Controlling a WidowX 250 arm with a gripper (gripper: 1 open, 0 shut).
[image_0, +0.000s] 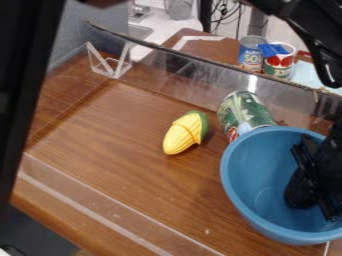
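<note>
My black gripper (310, 180) is lowered into the right side of a blue bowl (247, 185); its fingertips are dark, and whether anything is between them cannot be seen. A green-labelled can (245, 112) lies on its side just behind the bowl. A yellow toy corn cob (181, 137) with a green husk lies on the wooden surface (114, 170) left of the bowl.
Behind a clear low wall stand two cans (251, 52) at the back right, near a white sink area. A white wire rack (110, 62) is at the back left. The left half of the wooden surface is clear.
</note>
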